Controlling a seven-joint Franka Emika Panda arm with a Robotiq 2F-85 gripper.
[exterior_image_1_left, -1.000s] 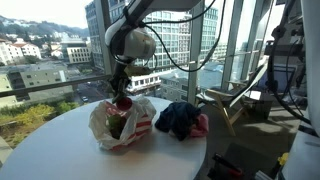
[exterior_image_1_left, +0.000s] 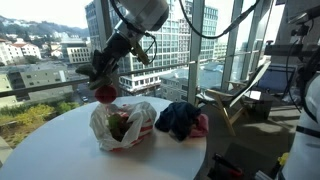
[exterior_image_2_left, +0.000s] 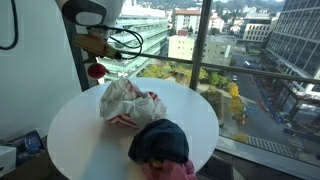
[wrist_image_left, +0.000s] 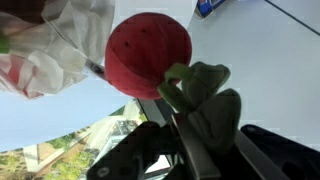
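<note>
A round red toy (wrist_image_left: 148, 52) with green leaf-like pieces (wrist_image_left: 205, 98) hangs from my gripper, which is shut on the green part. In exterior view 1 the red toy (exterior_image_1_left: 106, 94) is above the left side of a white plastic bag with red markings (exterior_image_1_left: 140, 132). From exterior view 2, the toy (exterior_image_2_left: 96, 71) appears up and to the left of the bag (exterior_image_2_left: 125, 102), apart from it. Something green (exterior_image_1_left: 118, 126) shows in the bag's opening. The fingertips are partly covered by the leaves.
Dark blue cloth (exterior_image_2_left: 160, 140) and a pink-red cloth (exterior_image_2_left: 170, 170) lie heaped at one edge of the round white table (exterior_image_1_left: 60, 140). Bare tabletop surrounds much of the bag. Tall windows stand behind the table.
The red toy has risen from the bag's opening and moved left in exterior view 1, still in my gripper. The bag and cloths look unmoved.
</note>
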